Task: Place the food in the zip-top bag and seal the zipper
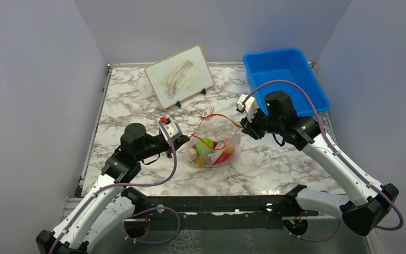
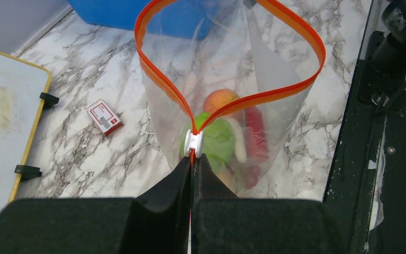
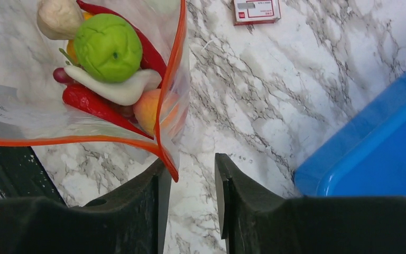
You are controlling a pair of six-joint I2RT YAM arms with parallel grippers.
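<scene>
The clear zip top bag (image 2: 275,95) has an orange rim and gapes open, with a white slider (image 2: 193,142) at its left corner. Just below that slider, my left gripper is shut on the bag's corner. Inside the bag lie a green fruit (image 3: 108,47), a red chili (image 3: 92,106), a white curved piece (image 3: 111,87), a peach-coloured fruit (image 3: 149,108) and a pale bulb (image 3: 60,18). My right gripper stands part open at the opposite corner. The orange tip of the bag lies by its left finger (image 3: 158,185), and the gap between the fingers is clear.
Behind the bag lies a small red-and-white box (image 1: 207,111). A blue bin (image 1: 285,79) stands at the back right, close to my right arm. A whiteboard (image 1: 180,76) is at the back left. The front of the marble table (image 1: 211,182) is free.
</scene>
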